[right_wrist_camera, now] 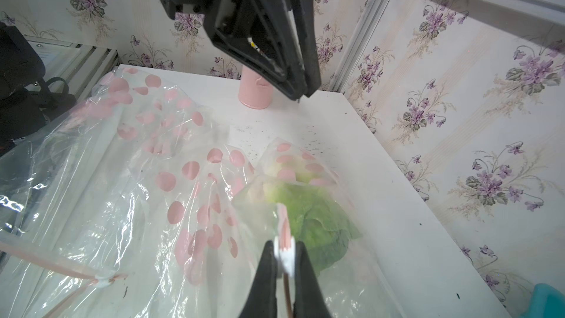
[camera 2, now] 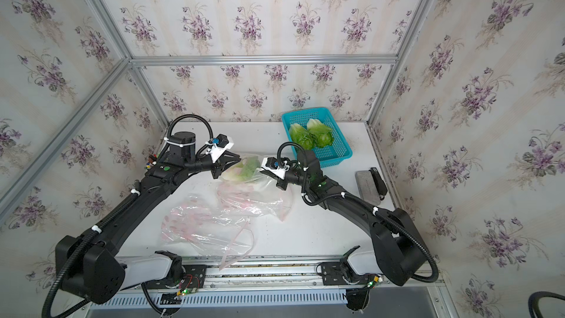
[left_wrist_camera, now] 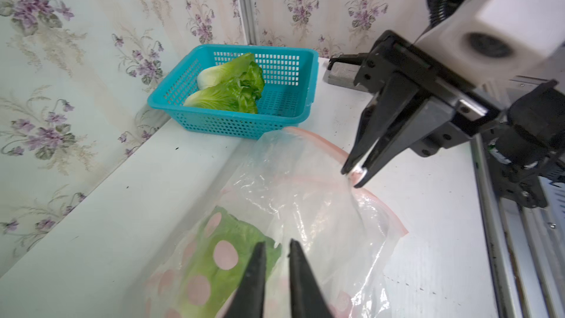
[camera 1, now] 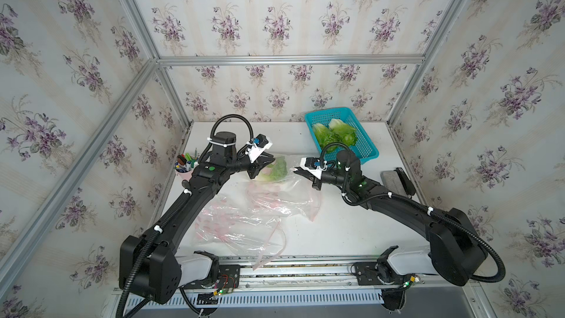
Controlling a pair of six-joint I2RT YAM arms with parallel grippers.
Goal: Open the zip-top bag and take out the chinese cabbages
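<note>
A clear zip bag with pink dots (left_wrist_camera: 312, 182) holds a pale green cabbage (right_wrist_camera: 312, 223) on the white table. My right gripper is shut on the bag's zip top, a white slider and pink strip between its fingers. My left gripper hangs over the bag, its fingers slightly apart with nothing visible held between them. More clear bags (camera 1: 235, 223) lie flat at the front left.
A teal basket (camera 1: 367, 144) with cabbages (left_wrist_camera: 226, 97) stands at the back right. A pink pen holder (right_wrist_camera: 254, 94) is at the left, a grey board (camera 2: 367, 188) at the right. The table's front right is clear.
</note>
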